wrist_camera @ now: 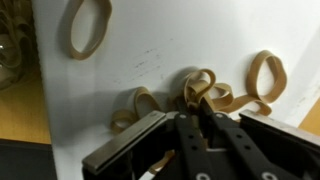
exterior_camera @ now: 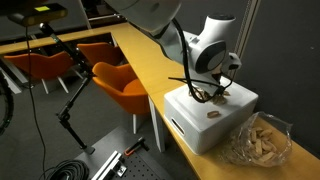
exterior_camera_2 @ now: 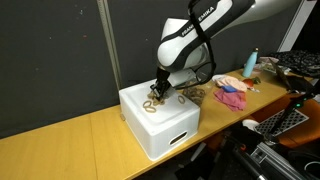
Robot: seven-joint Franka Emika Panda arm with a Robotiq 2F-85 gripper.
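Tan rubber bands lie in a loose cluster on the white box (exterior_camera: pixel 192 118); in the wrist view the bunched bands (wrist_camera: pixel 203 88) show just past my fingertips. My gripper points down into this cluster, close to the box top. Whether any band is caught between its fingers is unclear, and so is the width of its gap. A single band (wrist_camera: pixel 91 28) lies apart on the box, and another loop (wrist_camera: pixel 266 76) rests to the right of the cluster. In exterior view 2 the gripper (exterior_camera_2: pixel 157 92) is low over the box, partly blending with the bands.
A clear plastic bag (exterior_camera: pixel 262 142) of tan bands sits on the wooden table beside the box. Exterior view 2 shows a pink cloth (exterior_camera_2: pixel 231 99) and a blue bottle (exterior_camera_2: pixel 250 64) to the right. The table (exterior_camera_2: pixel 60 135) left of the box is bare.
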